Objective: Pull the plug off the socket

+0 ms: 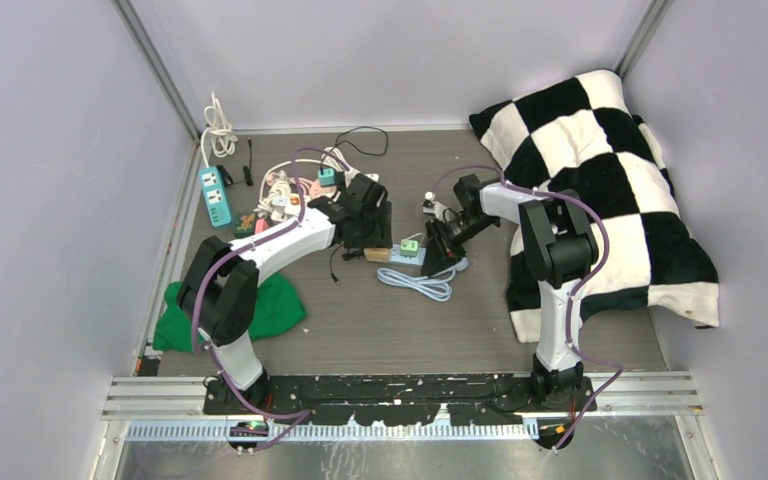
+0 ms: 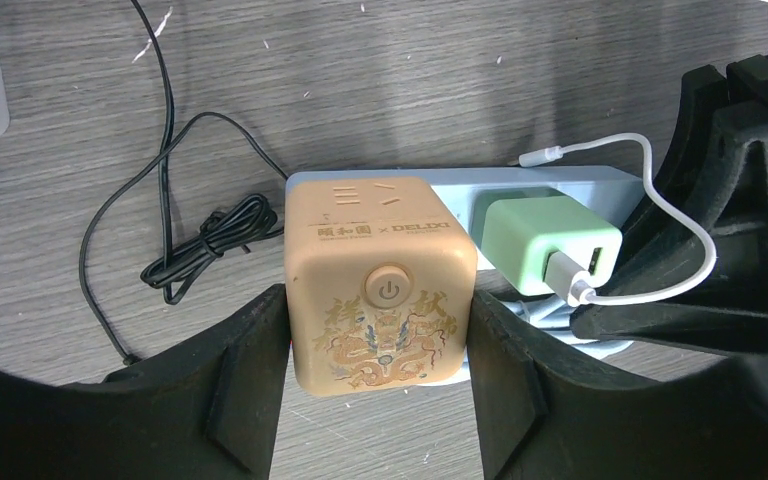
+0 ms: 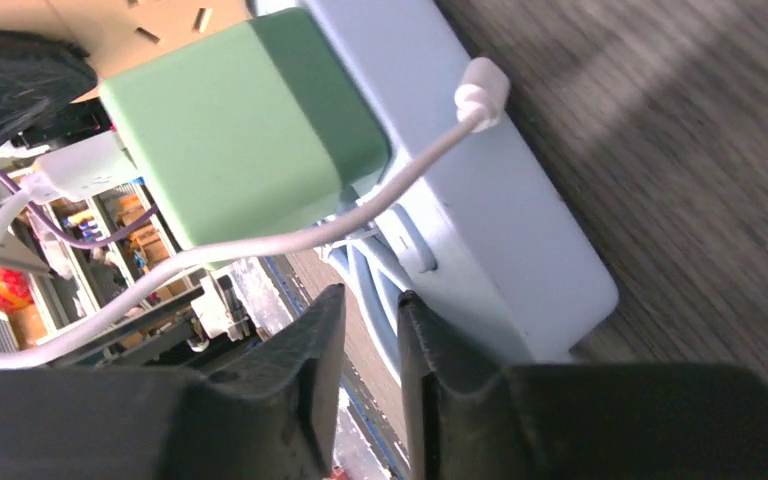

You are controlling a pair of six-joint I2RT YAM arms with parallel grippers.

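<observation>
A light-blue power strip [image 1: 397, 256] carries a peach square plug [image 2: 380, 285] at its left end and a green charger [image 2: 550, 240] with a white cable, right of it. My left gripper has its fingers on either side of the peach plug, touching or nearly touching it; whether it grips is unclear. My right gripper is low at the strip's right end by its blue cord, its fingertips close together with a narrow gap; what lies between them is unclear.
A checkered cushion [image 1: 610, 200] fills the right side. Plugs, cables and a teal power strip [image 1: 214, 195] lie back left, a green cloth [image 1: 275, 305] front left. A coiled blue cord [image 1: 415, 285] lies before the strip; the front middle table is clear.
</observation>
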